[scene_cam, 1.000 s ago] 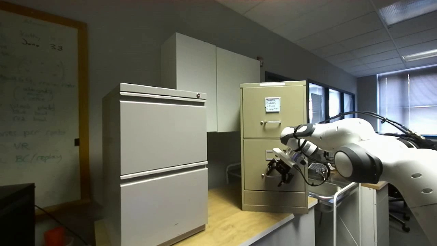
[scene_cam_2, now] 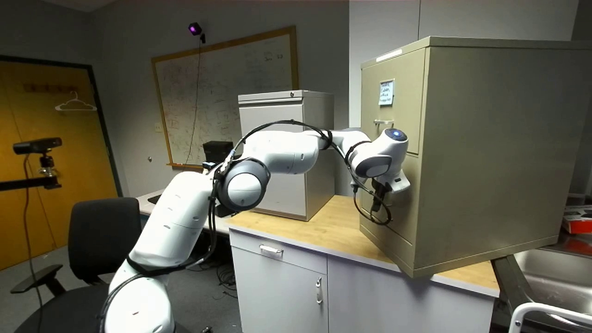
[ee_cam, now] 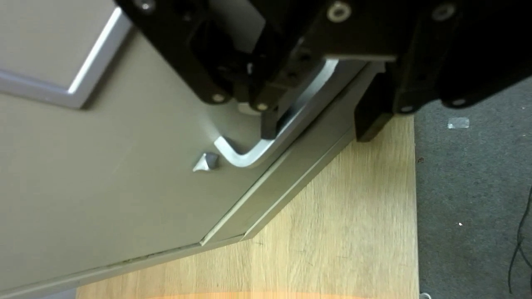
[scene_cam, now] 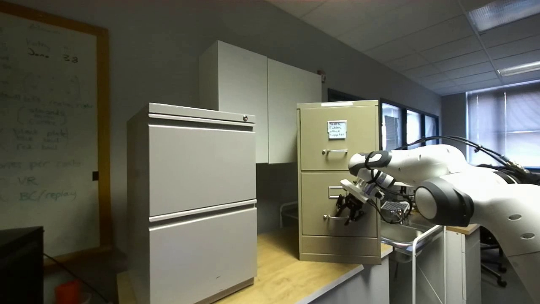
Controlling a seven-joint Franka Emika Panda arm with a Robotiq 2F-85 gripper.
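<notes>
A tan two-drawer filing cabinet (scene_cam: pixel 339 202) stands on the wooden counter, both drawers flush. My gripper (scene_cam: pixel 347 213) is at the lower drawer's silver handle (ee_cam: pixel 243 160), tilted against the cabinet front. Looking from the wrist, one finger (ee_cam: pixel 269 124) lies at the handle's inner side, overlapping the bar. The other finger (ee_cam: pixel 371 112) stands apart on the outer side. The handle bar runs between them with a clear gap to the outer finger, so my gripper is open. The handle's far end is hidden behind the gripper body. In exterior view 2 the wrist mostly covers the gripper.
A light grey filing cabinet (scene_cam: pixel 202 172) stands left on the same counter (scene_cam: pixel 283 271), with bare wood between the two. To the tan cabinet's right is a metal sink (scene_cam_2: pixel 555 280). The counter's edge drops to carpet (ee_cam: pixel 469 174).
My gripper has shifted slightly right and up at the lower drawer's handle, its fingers looking closer together. Both cabinets have stayed in place.
</notes>
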